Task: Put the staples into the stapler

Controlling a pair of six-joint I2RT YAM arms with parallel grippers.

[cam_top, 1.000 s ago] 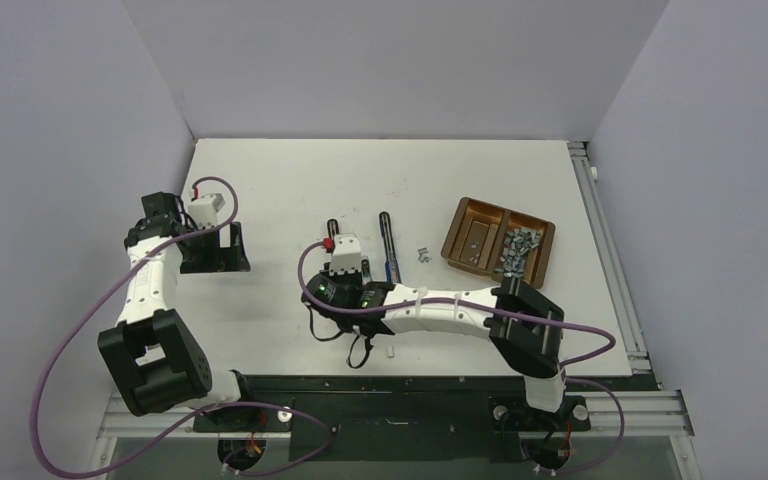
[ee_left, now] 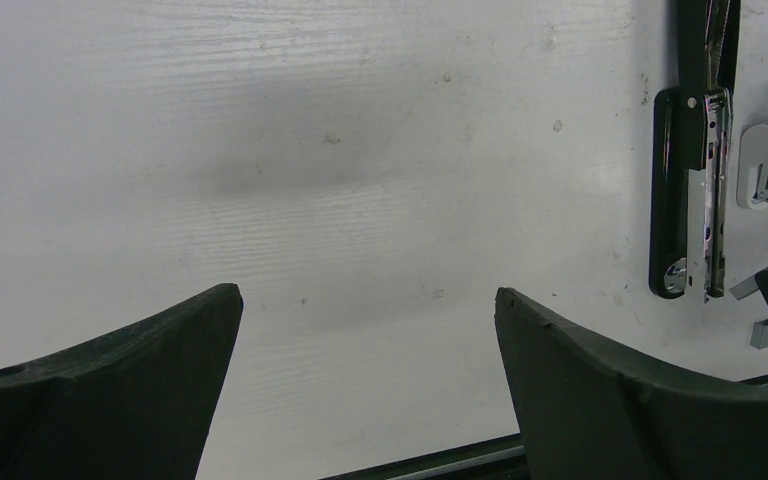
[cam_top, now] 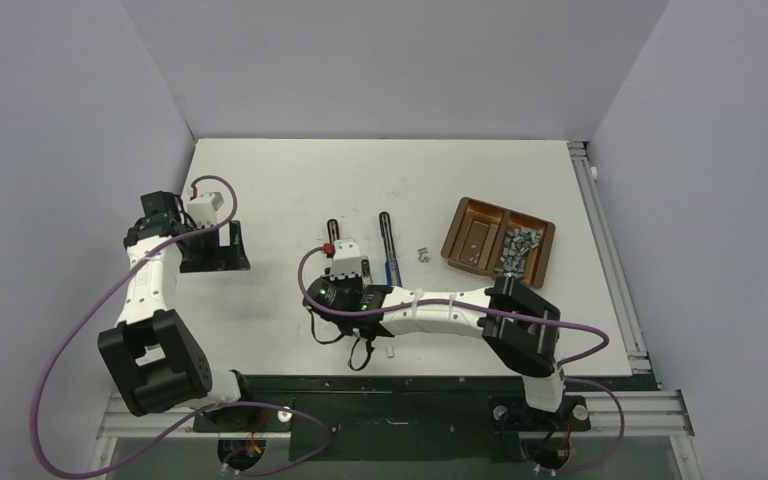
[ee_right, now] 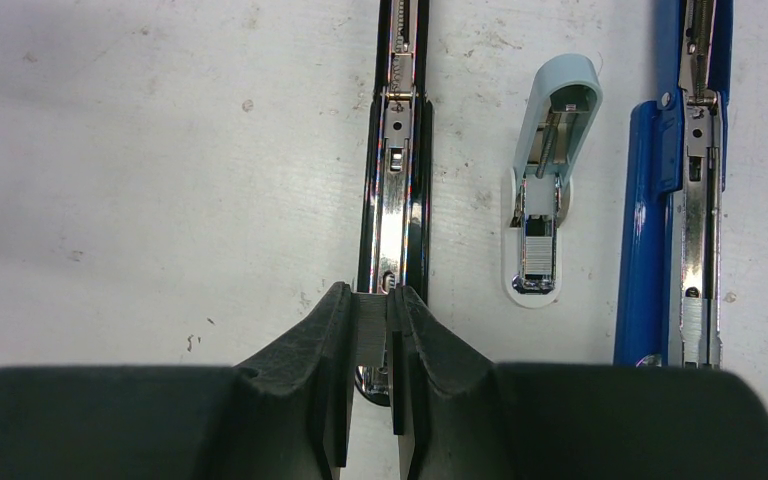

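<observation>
An opened black stapler (ee_right: pixel 393 200) lies lengthwise in the right wrist view, its metal magazine exposed. Over its near end my right gripper is shut on a grey staple strip (ee_right: pixel 370 335). Beside it stand a small light-blue stapler (ee_right: pixel 532 255) and an opened blue stapler (ee_right: pixel 643 230). The right arm hides much of the staplers in the top view. My left gripper (cam_top: pixel 228 247) is open over bare table at the left, its two fingers wide apart in the left wrist view.
A brown two-compartment tray (cam_top: pixel 475 230) with many staple strips sits at the right. A few loose strips (cam_top: pixel 423 254) lie left of it, and another small piece (cam_top: pixel 390 352) near the front edge. The back and left of the table are clear.
My right gripper has shifted very slightly toward the right and front over the last second. The left arm has not moved.
</observation>
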